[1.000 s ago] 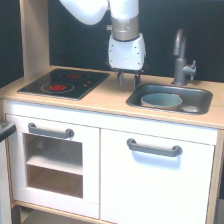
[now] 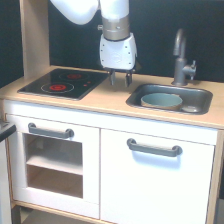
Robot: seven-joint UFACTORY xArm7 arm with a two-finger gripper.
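Note:
My gripper [image 2: 121, 78] hangs over the wooden counter [image 2: 108, 98], between the black cooktop and the sink. Its two dark fingers point down and stand apart, and I see nothing between them. A teal bowl [image 2: 161, 102] sits in the grey sink [image 2: 198, 100], to the right of the gripper and clear of it. Whether the fingertips touch the counter is too small to tell.
The cooktop [image 2: 50, 84] with red rings is empty. A dark faucet [image 2: 180, 62] rises behind the sink. Below are an oven-like opening [image 2: 55, 155] with a shelf and a white cabinet door [image 2: 150, 185]. A white panel [image 2: 4, 175] stands at the left edge.
My gripper has moved a little to the left, away from the sink. The bowl and everything else on the counter have stayed put.

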